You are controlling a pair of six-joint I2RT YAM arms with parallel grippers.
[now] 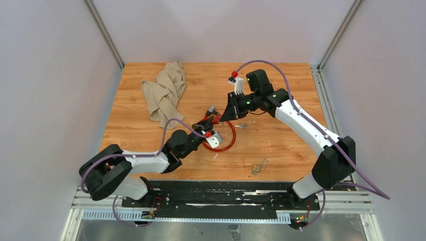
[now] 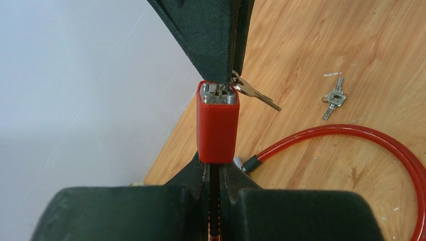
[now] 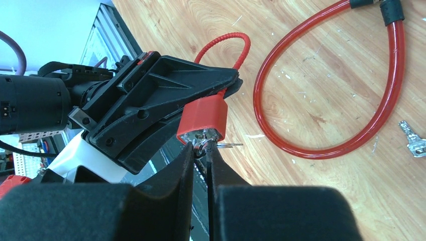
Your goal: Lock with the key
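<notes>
My left gripper (image 1: 210, 122) is shut on a red lock body (image 2: 217, 131), held upright in the left wrist view with its metal keyhole end facing my right gripper (image 1: 223, 119). The right gripper's fingertips sit right at that end, around a key (image 2: 261, 98) with a second blade dangling sideways; whether they are closed on it is hard to tell. The key's tip is hidden. A red cable loop (image 3: 326, 153) lies on the table below.
A loose key (image 2: 335, 98) lies beside the cable. A brass padlock (image 1: 256, 168) lies near the front edge, a beige cloth (image 1: 163, 93) at the back left.
</notes>
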